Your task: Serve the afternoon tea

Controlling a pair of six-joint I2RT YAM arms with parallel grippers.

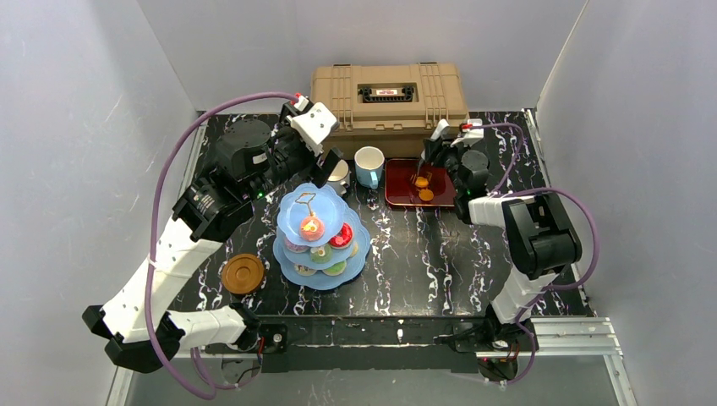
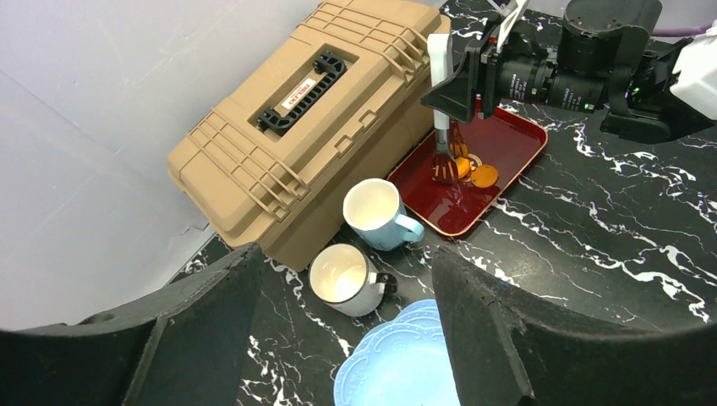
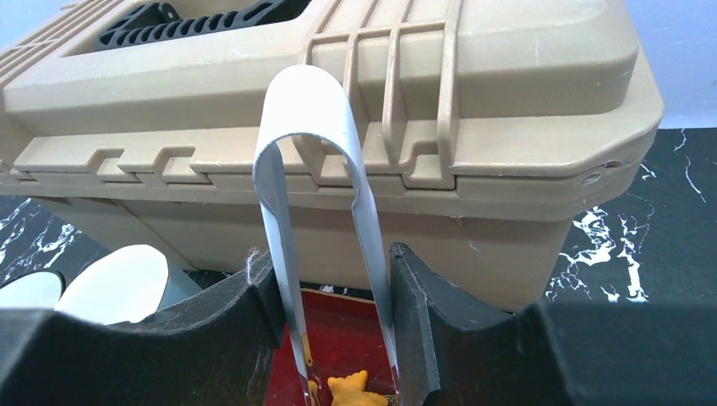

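In the right wrist view, my right gripper is part open on white tongs, one finger against each arm, and the arms stand apart. Their slotted ends reach down into the red tray, beside orange cookies. A fish-shaped cookie shows between the tong arms. My left gripper is open and empty, above the cups and the stand. The blue tiered stand carries several small cakes.
A light blue cup and a grey cup stand between tray and stand. Behind them sits a large tan case, close to the tongs. At the left lies a brown round lid. The table's front right is clear.
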